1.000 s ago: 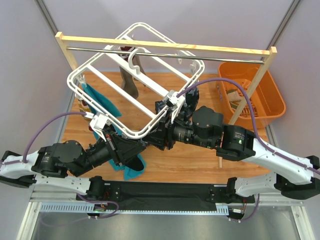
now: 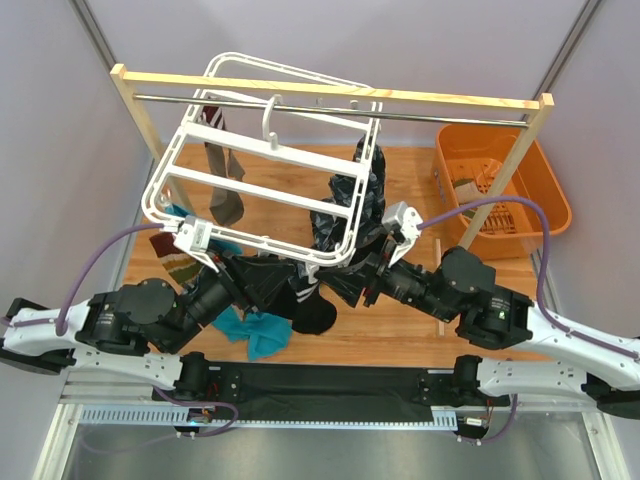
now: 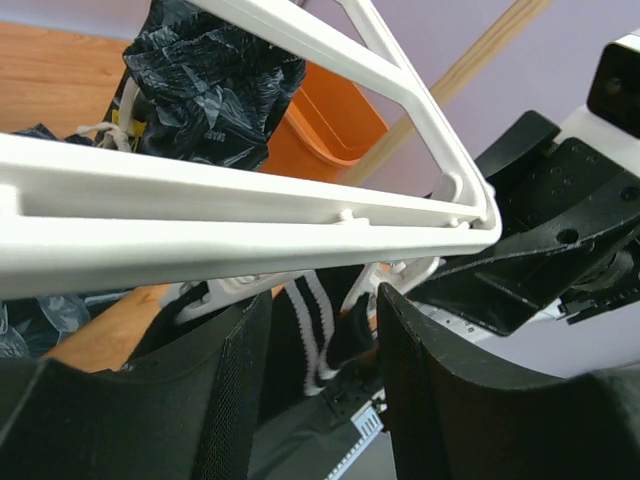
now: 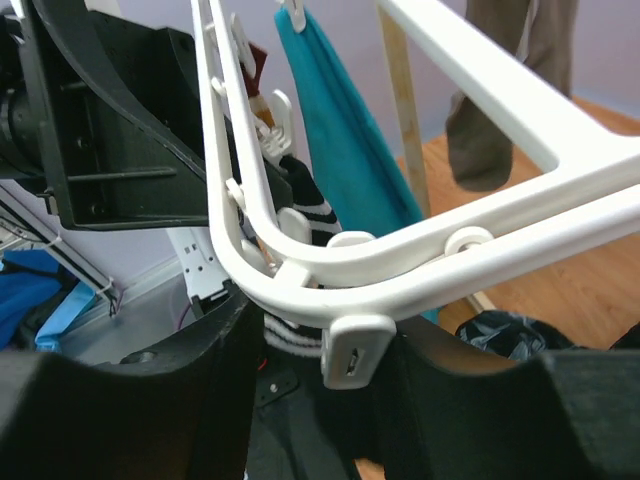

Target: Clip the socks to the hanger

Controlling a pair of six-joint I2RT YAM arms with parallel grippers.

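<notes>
The white hanger [image 2: 245, 152] hangs tilted from the rail, its near corner between my two grippers. A black sock with white stripes [image 3: 300, 330] hangs below that corner; its toe [image 2: 314, 314] shows in the top view. How firmly a clip holds it is hidden. My left gripper stands open, its fingers apart in front of the sock, just under the hanger's bar. At the corner, my right gripper has its fingers apart around a white clip end [image 4: 357, 352], with a gap visible on one side. Part of the striped sock [image 4: 293, 335] shows behind it.
A teal cloth [image 4: 350, 130], a brown-grey sock [image 2: 226, 190] and black crinkled pieces [image 3: 215, 90] hang from or near other parts of the hanger. The orange basket [image 2: 555, 190] stands at the back right. Wooden posts flank the hanger.
The hanger has turned, its near corner shifting right. My right gripper has moved lower and slightly right. The black sock now hangs further right with its white stripes showing.
</notes>
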